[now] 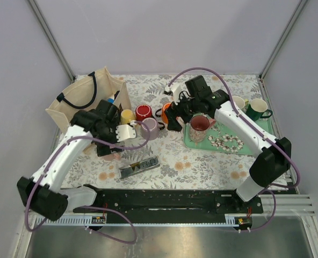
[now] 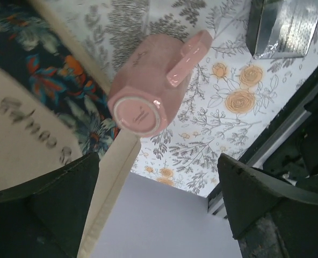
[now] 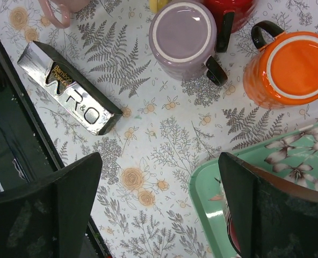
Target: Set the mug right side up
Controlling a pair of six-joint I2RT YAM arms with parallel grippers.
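In the left wrist view a pink mug (image 2: 140, 94) stands upside down, bottom facing the camera and handle up to the right, beside the bag's edge. My left gripper hovers over it, open and empty. In the top view the left arm mostly hides this mug. In the right wrist view my right gripper is open above the cloth and the green tray's corner. Upside-down mugs in lilac (image 3: 180, 40), orange (image 3: 290, 67) and red (image 3: 234, 11) sit nearby.
A canvas bag (image 1: 65, 107) stands at left. A silver box (image 3: 67, 86) lies near the front edge. The green tray (image 1: 223, 145) holds several cups on the right. Cloth between box and tray is clear.
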